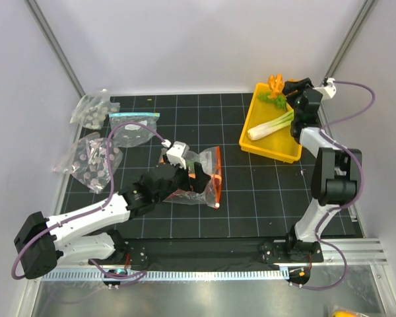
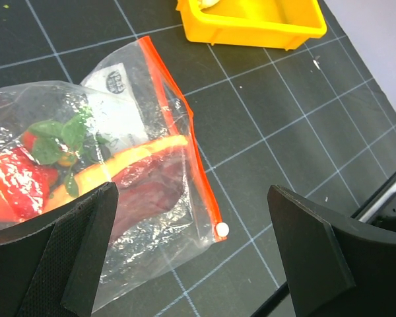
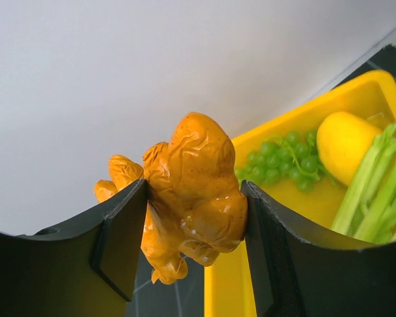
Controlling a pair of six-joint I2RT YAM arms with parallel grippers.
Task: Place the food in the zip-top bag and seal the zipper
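The orange, wrinkled food piece point(image 3: 195, 188), like a knobbly ginger root, is pinched between the fingertips of my right gripper. In the top view this piece point(image 1: 276, 83) is raised over the back edge of the yellow bin point(image 1: 284, 155). A clear zip bag with an orange zipper strip point(image 2: 197, 155) lies flat on the tiles, with red and yellow food point(image 2: 112, 168) and green leaves inside. Its white slider point(image 2: 222, 229) sits at the strip's near end. My left gripper hangs open above the bag, nothing between its fingers. Whether the bag's mouth is open, I cannot tell.
Inside the bin are green grapes point(image 3: 280, 158), a yellow fruit point(image 3: 343, 145) and a leek-like stalk point(image 1: 270, 127). Another bag with a blue zipper point(image 1: 133, 129) and two bags of round pieces point(image 1: 92, 162) lie at the left. Tiles between bin and bag are clear.
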